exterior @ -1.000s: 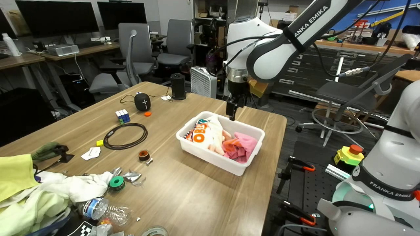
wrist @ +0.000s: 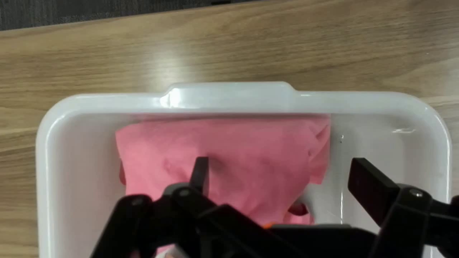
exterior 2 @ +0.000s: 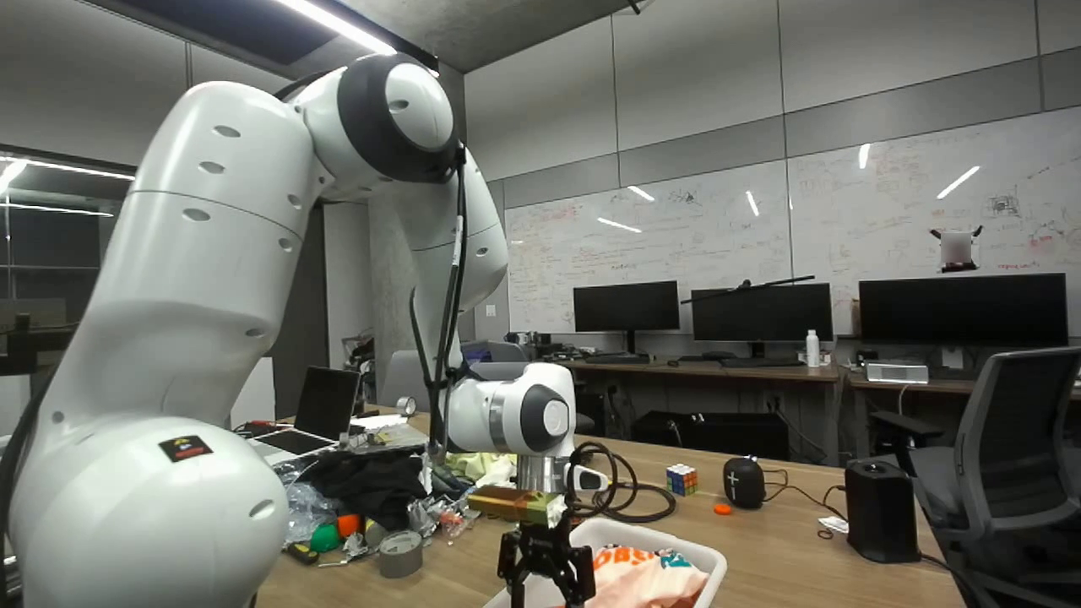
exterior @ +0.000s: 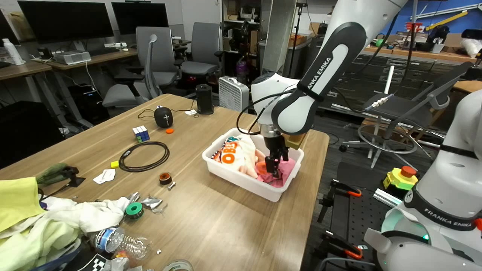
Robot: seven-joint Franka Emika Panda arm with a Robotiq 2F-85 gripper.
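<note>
A white plastic bin stands on the wooden table, with cloth lying in it. The pink cloth is bunched at one end of the bin, and a cream cloth with orange letters fills the other end. My gripper is open over the pink cloth, its fingers spread wide. In the wrist view one finger is above the pink cloth and the other above bare bin floor. Whether the fingertips touch the cloth I cannot tell. The second exterior view cuts off the fingertips at its bottom edge.
On the table lie a coiled black cable, a Rubik's cube, a black round speaker and a brown tape roll. Clothes and a plastic bottle crowd the near left. Table in front of the bin is clear.
My gripper has come down from above the bin's back rim and toward the camera, into the bin over the pink and orange cloth. The bin has stayed in place.
</note>
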